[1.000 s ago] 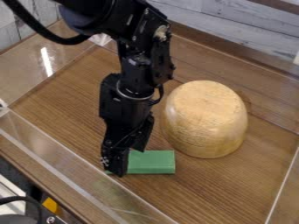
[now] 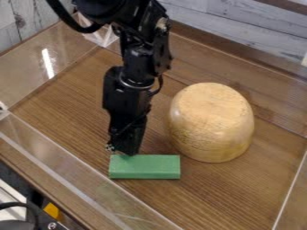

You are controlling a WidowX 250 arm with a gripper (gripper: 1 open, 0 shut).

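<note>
My black gripper point(image 2: 124, 142) reaches down from the top of the view, its fingertips just behind the left part of a flat green block point(image 2: 145, 167) that lies on the wooden table. It looks shut, with nothing visible between its fingers; whether it touches the block I cannot tell.
A large round tan object point(image 2: 211, 122) sits to the right of my gripper. The wooden table point(image 2: 60, 117) is clear to the left and at the back. Clear panels run along the near left edge, with dark clutter beyond at the bottom left.
My gripper has moved back and up in the view, away from over the green block, uncovering more of it. The round object looks unmoved.
</note>
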